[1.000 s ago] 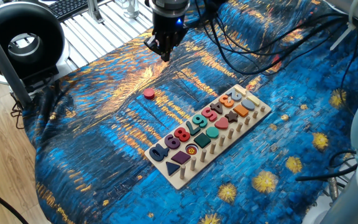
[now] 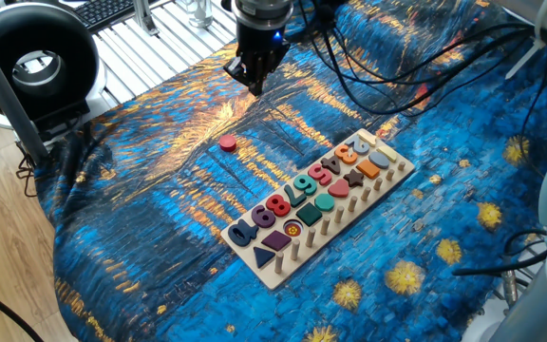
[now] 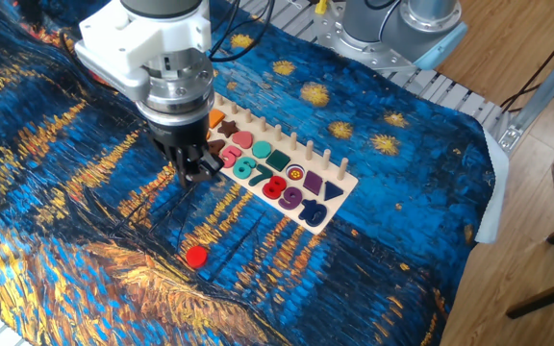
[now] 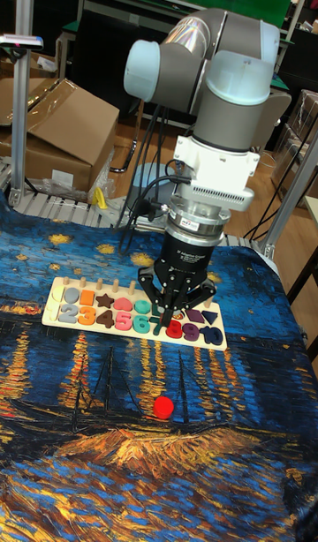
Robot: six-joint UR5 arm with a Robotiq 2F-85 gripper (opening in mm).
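A small red round piece (image 2: pixel 227 143) lies by itself on the patterned cloth, beside the long wooden puzzle board (image 2: pixel 283 274). Coloured numbers and shapes fill the board, and a row of pegs runs along one side. One round recess (image 2: pixel 293 229) shows a printed flower and no piece in it. My gripper (image 2: pixel 254 92) hangs above the cloth, apart from both the red piece and the board; its fingertips come together, with nothing seen between them. In the third exterior view the gripper (image 4: pixel 169 321) covers part of the board. The red piece (image 4: pixel 163 407) is in plain sight there.
Black cables (image 2: pixel 387 81) loop beside the arm over the cloth. A black ring-shaped object (image 2: pixel 34 68) stands past the cloth's edge. The robot's base (image 3: pixel 392 24) sits on a slatted metal frame. Around the red piece the cloth is clear.
The gripper has shifted very slightly to the right and down in the first exterior view. The red piece and the board have stayed in place.
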